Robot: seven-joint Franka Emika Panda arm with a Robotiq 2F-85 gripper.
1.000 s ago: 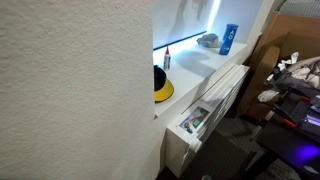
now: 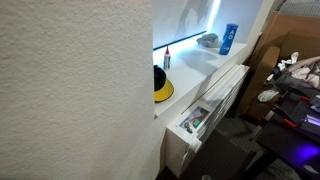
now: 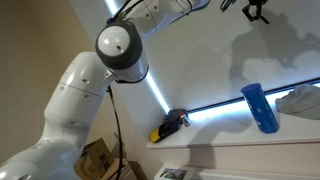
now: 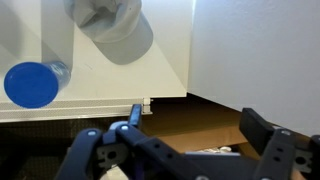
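My gripper stands open in the wrist view, its two dark fingers wide apart and nothing visible between them. In exterior view 2 its black fingers (image 3: 254, 12) show at the top edge, well above the white ledge and the blue cup (image 3: 260, 108). From the wrist, that cup (image 4: 32, 84) appears at the left, with a grey cloth-like item (image 4: 109, 18) near the top. The same cup (image 2: 228, 40) and grey item (image 2: 208, 40) rest on the ledge in exterior view 1, where the gripper does not show.
A drawer (image 2: 186, 132) below the ledge is pulled out, with small items inside. Toward the ledge's near end are a black-and-yellow object (image 2: 161, 85) and a red-tipped bottle (image 2: 167, 58). A dark table (image 2: 292, 145) occupies the lower right. Bare ledge separates the bottle and grey item.
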